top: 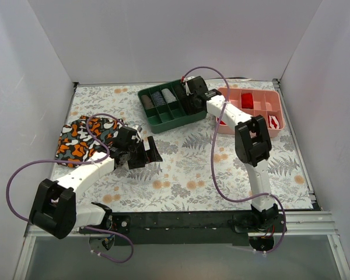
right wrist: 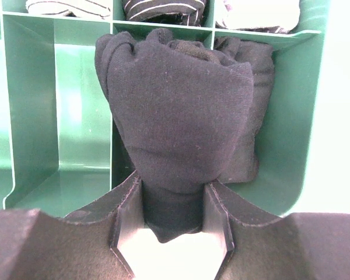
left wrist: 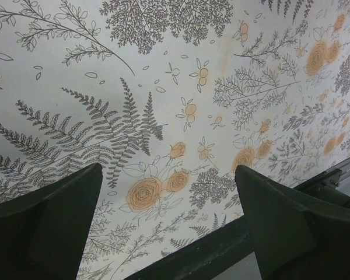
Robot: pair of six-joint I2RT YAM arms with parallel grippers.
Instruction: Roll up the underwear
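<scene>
In the right wrist view a dark grey rolled garment (right wrist: 178,111) is pinched at its near end between the fingers of my right gripper, which is shut on it. It stands over a compartment of the green divided box (right wrist: 81,99). Behind its right side lies another dark cloth (right wrist: 259,87) inside that box. From the top, my right arm covers much of the box's right end. My left gripper (top: 152,150) hovers open over the table, its fingers (left wrist: 84,195) far apart with only bare tablecloth between them. An orange, black and white patterned cloth (top: 79,140) lies at the left.
Rolled pieces, including a striped one (top: 158,98), fill some back compartments of the green box. A pink divided box (top: 271,99) with red items stands close by on its right. The middle and front of the table are clear.
</scene>
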